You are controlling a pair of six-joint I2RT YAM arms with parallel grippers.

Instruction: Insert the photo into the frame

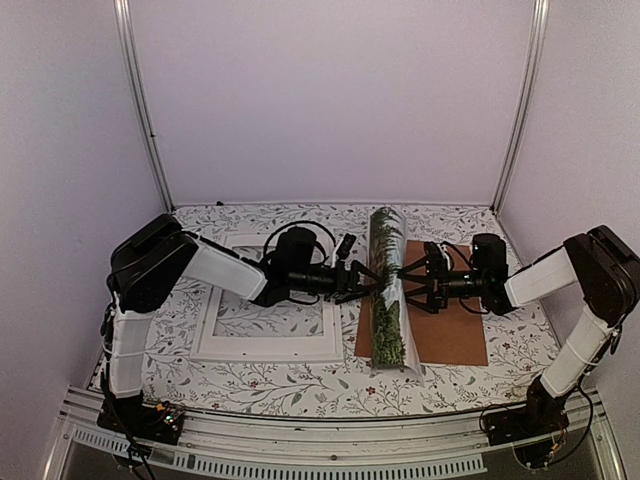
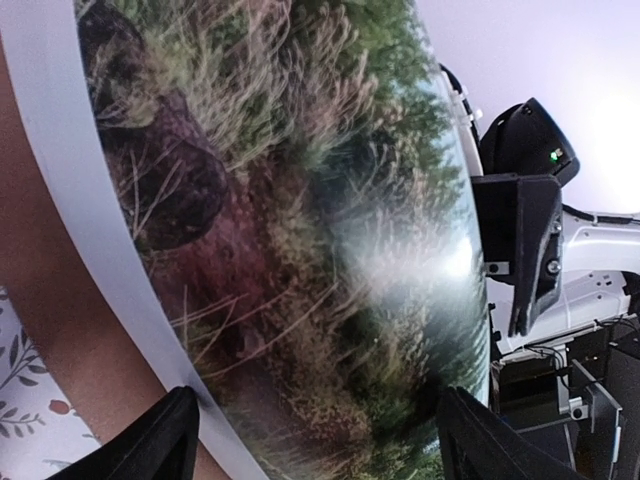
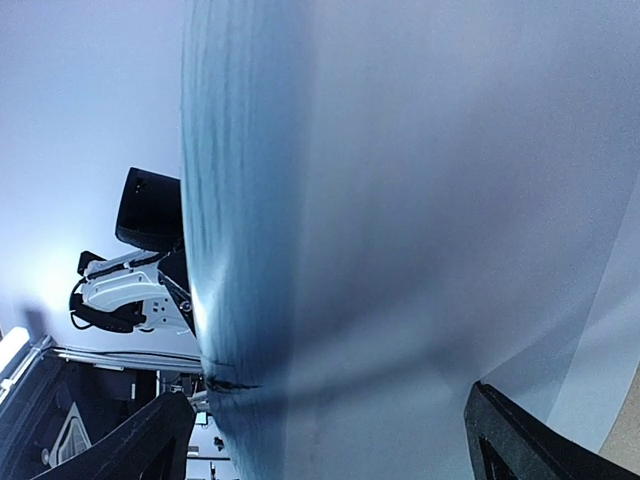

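The photo (image 1: 388, 300), printed with green and brown plants, is curled into a tall arch at the middle of the table, over the brown board (image 1: 455, 335). To its left lies the white frame (image 1: 270, 348), flat and empty. My left gripper (image 1: 368, 282) is at the photo's left side, its fingers apart; the printed face (image 2: 300, 250) fills much of the left wrist view. Opposite it, my right gripper (image 1: 418, 283) stands open at the photo's right side, facing the pale sky of the printed face. Whether either one touches the photo, I cannot tell.
My left forearm (image 1: 225, 270) passes over the frame and hides part of it. A floral cloth (image 1: 290, 400) covers the table. Bare cloth shows in front of the frame and the board. A metal rail (image 1: 330, 435) runs along the front edge.
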